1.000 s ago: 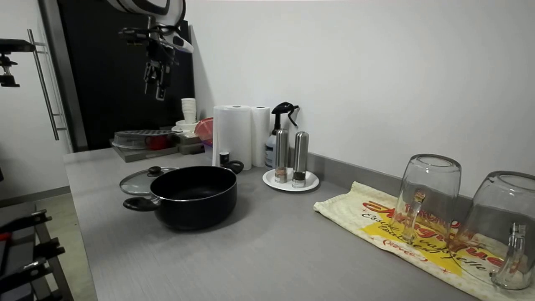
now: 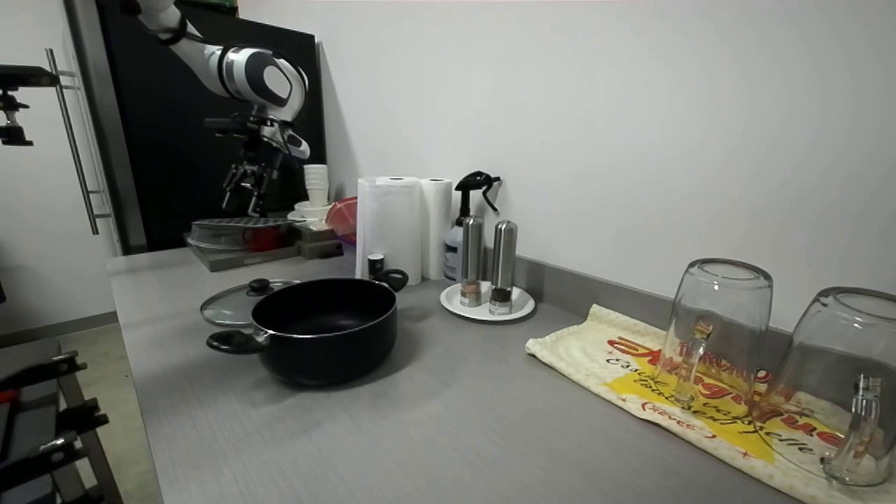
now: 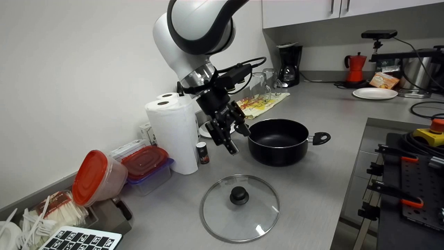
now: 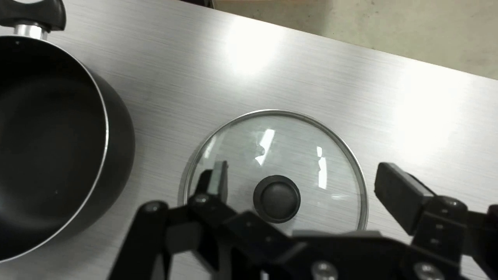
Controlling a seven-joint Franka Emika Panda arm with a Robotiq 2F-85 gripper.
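My gripper stands open above the glass lid, with nothing between its fingers. The round lid (image 3: pixel 220 208) has a metal rim and lies flat on the counter. Its black knob (image 4: pixel 276 198) shows between the two fingers in the wrist view, well below them. Beside the lid sits an uncovered black pot (image 3: pixel 279 143), empty inside, with two black handles. In exterior view 1 the gripper (image 2: pixel 240 210) hangs in the air behind the pot and lid, and the lid (image 2: pixel 231 306) is partly hidden by the pot.
Paper towel rolls (image 3: pixel 172 133), a small dark shaker (image 3: pixel 202 152) and red-lidded containers (image 3: pixel 99 177) stand along the wall. Two mills on a white plate (image 2: pixel 487 307) and upturned glass mugs (image 2: pixel 718 327) on a cloth lie farther along. The counter's front middle is clear.
The arm has come down in exterior view 1, the gripper now lower, slightly farther left and more tilted. Pot and lid have stayed in place.
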